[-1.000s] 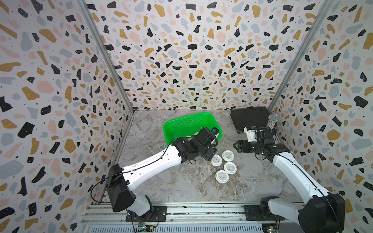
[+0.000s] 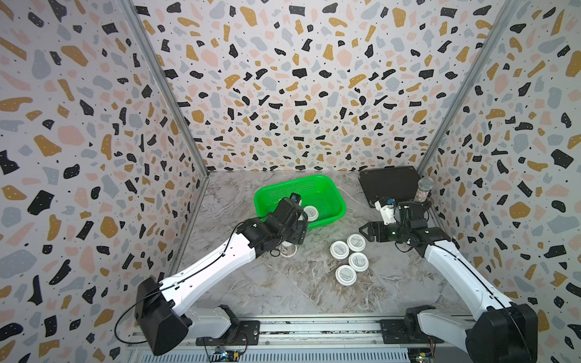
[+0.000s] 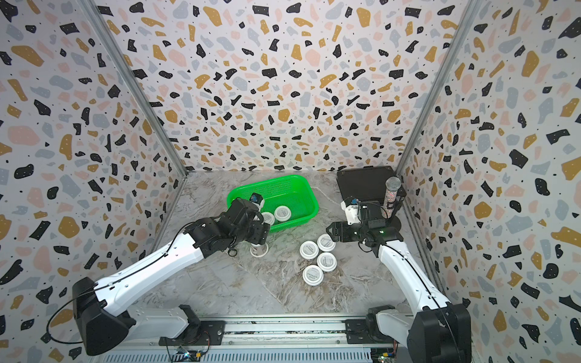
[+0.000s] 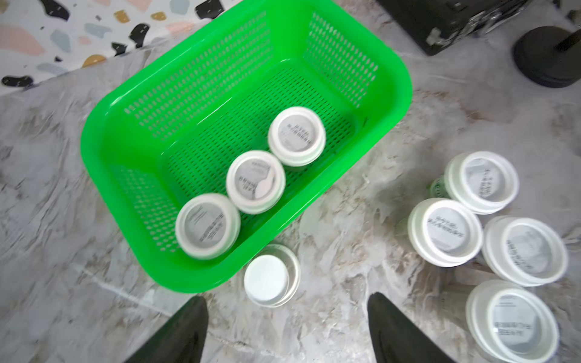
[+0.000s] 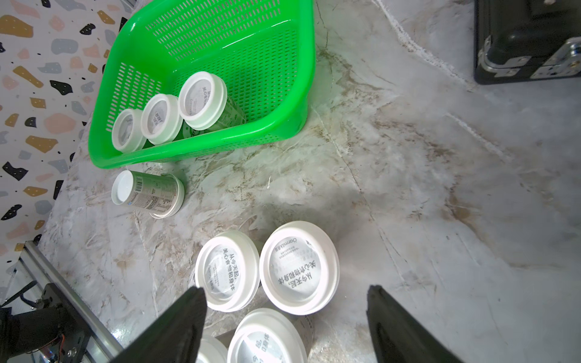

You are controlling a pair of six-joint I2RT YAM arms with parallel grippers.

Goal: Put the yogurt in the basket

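The green basket [image 4: 369,133] holds three white-lidded yogurt cups [image 4: 255,181] along its front side. Just in front of it, a single yogurt cup stands upside down, wide lid on the marble, green label showing in the right wrist view. My left gripper hangs above that cup with fingers apart and nothing between them. Four lidded cups [image 4: 446,233] form a cluster to the right. My right gripper hovers over this cluster, open and empty.
A black case [image 5: 526,42] lies at the back right, beside a tall patterned cylinder [image 3: 392,190] on a dark stand. Bare marble [image 2: 211,211] is free left of the basket and at the front. Terrazzo-patterned walls enclose the table.
My left arm has moved left from beside the cluster of four cups to the lone cup at the basket's front. The right gripper has shifted slightly.
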